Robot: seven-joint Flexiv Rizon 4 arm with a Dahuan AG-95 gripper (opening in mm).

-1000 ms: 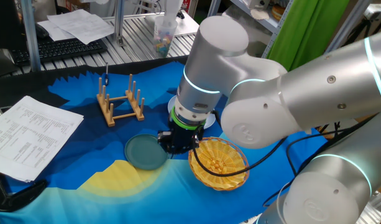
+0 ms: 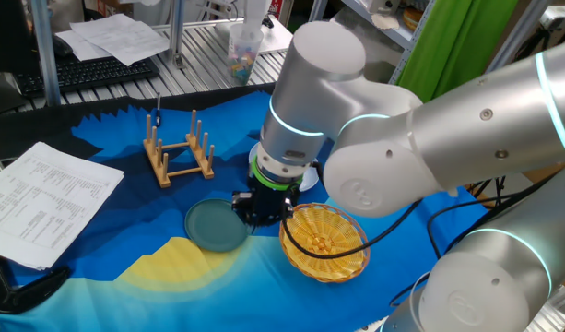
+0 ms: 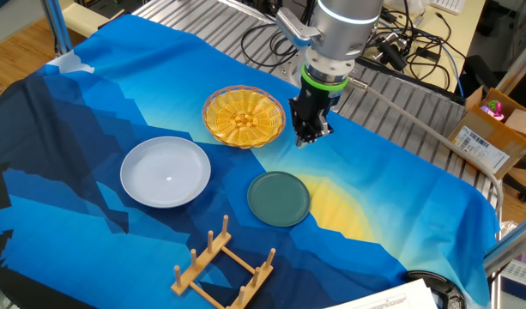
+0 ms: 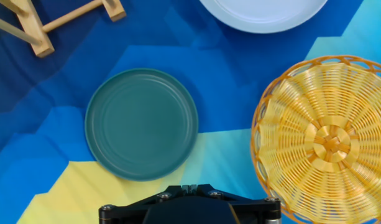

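Above the table hangs my gripper (image 2: 253, 222), pointing down with its fingertips together and nothing visible between them. In the wrist view the gripper shows at the bottom edge, just below the green plate (image 4: 142, 124). That plate lies flat and empty on the cloth. To its right in the same view is a round yellow wicker basket (image 4: 289, 124), also empty. A white plate (image 3: 166, 172) rests on the cloth, partly hidden behind the arm in exterior view 1. The wooden dish rack (image 2: 178, 159) stands with its pegs upright and holds nothing.
Printed papers (image 2: 47, 203) lie at the left of exterior view 1, above a black object (image 2: 24, 290) near the table edge. A cup with colourful contents (image 2: 243, 51) stands behind the cloth. Bare blue cloth (image 3: 65, 232) lies left of the rack in exterior view 2.
My gripper has shifted very slightly to the left in exterior view 1. The plates, basket and rack have not moved.
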